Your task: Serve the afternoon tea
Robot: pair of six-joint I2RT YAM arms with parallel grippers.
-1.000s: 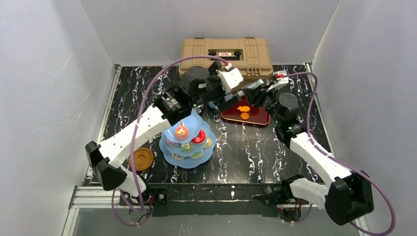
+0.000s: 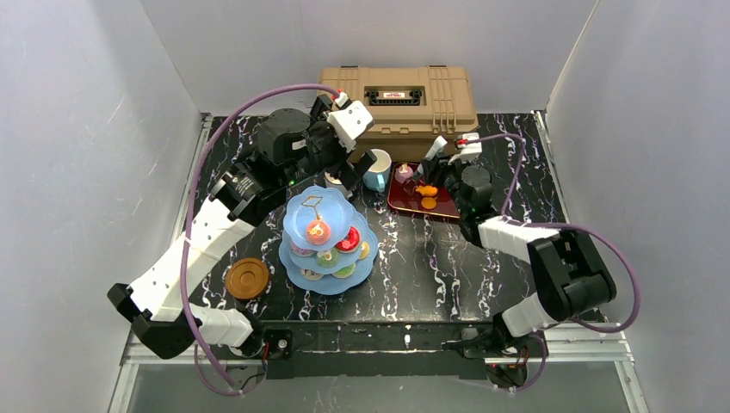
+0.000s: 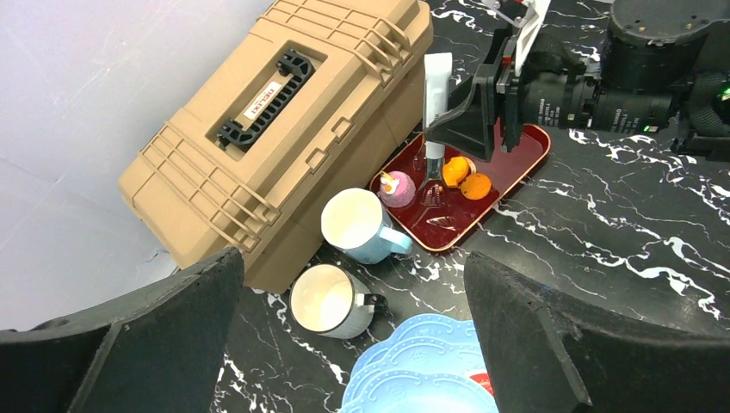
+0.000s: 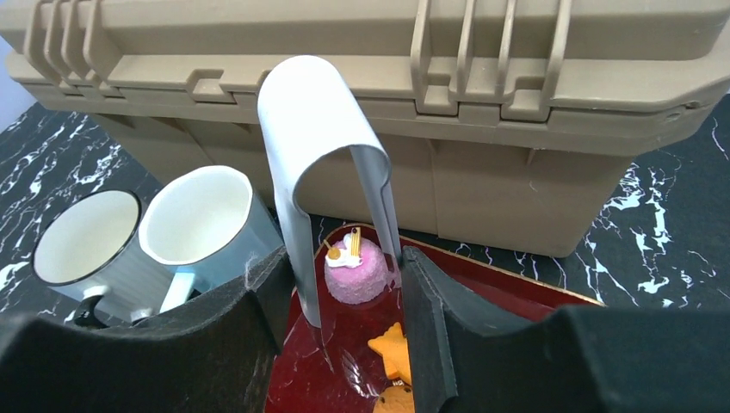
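Observation:
In the right wrist view my right gripper is closed partway around the white tongs (image 4: 314,107), one finger against each leg. Their clear tips (image 3: 433,196) hang low over the dark red tray (image 3: 441,232), to the right of a purple cake (image 3: 397,189). The cake stands apart from the tips, and whether they touch the tray I cannot tell. Above the table's left half, my left gripper is open and empty. Below it stand a blue mug (image 3: 370,245) and a grey mug (image 3: 355,311). A tiered blue cake stand (image 2: 293,258) carries several cakes.
An orange star piece (image 4: 393,353) and a round orange piece (image 3: 475,186) also lie in the tray. Behind it a tan case (image 2: 396,120) blocks the back. A brown lid (image 2: 247,279) rests at front left. The table's front right is clear.
My left arm has swung left, away from the tongs and tray. The right arm has come left and lower with the tongs, which now point down into the tray.

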